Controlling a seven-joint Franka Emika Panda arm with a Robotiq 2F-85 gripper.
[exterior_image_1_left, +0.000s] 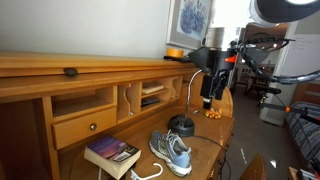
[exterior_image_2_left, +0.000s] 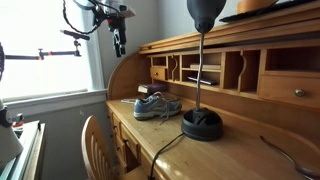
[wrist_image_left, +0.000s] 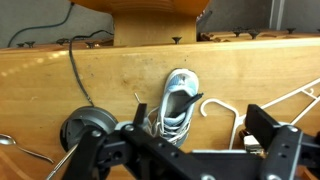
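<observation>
My gripper hangs open well above the desk, its fingers wide apart with nothing between them. In exterior view 1 the gripper points downward above the desk, near the lamp. Beneath it in the wrist view lies a grey shoe, partly hidden by the left finger. The same shoe rests on the desktop in exterior view 1. A white hanger lies to the shoe's right in the wrist view. A book lies at the left of the desk.
A desk lamp with a round black base and tall stem stands on the desk, an obstacle beside the shoe. Its black cord trails over the edge. Cubbyholes and a drawer line the back. A wooden chair stands in front.
</observation>
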